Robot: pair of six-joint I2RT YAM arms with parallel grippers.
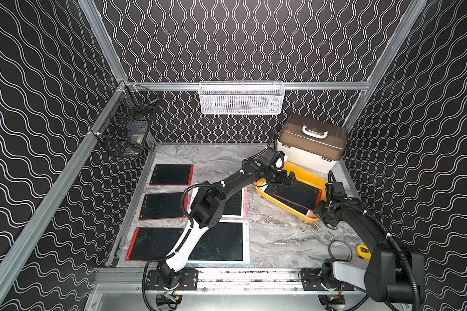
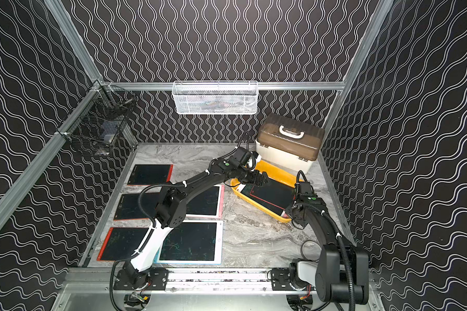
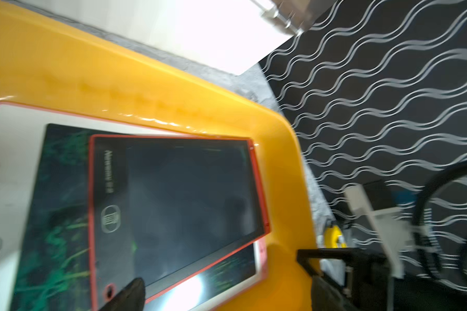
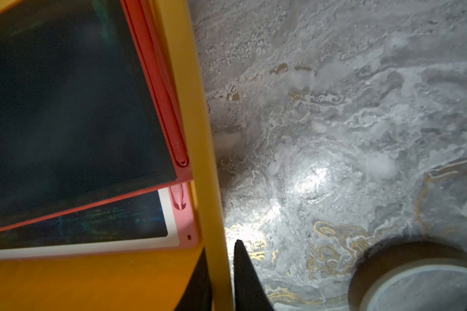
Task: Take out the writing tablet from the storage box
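A red-edged black tablet (image 3: 181, 191) lies flat in the yellow storage box (image 3: 285, 207), on top of a larger white tablet with a pink edge (image 3: 15, 150). In the top left view the red-edged tablet (image 1: 298, 192) is partly covered by my left gripper (image 1: 289, 179). That gripper stands open over the box, its fingertips (image 3: 125, 299) wide apart at the bottom of the left wrist view and nothing held between them. At the box's right front corner my right gripper is shut on the box's yellow rim (image 4: 197, 119).
Several tablets (image 1: 163, 205) lie on the left of the table. Behind the yellow box stands a brown-lidded case (image 1: 314, 137). A dark ring (image 1: 340, 250) and a yellow tape measure (image 1: 363, 252) are near the right arm. Clear table lies in front of the box.
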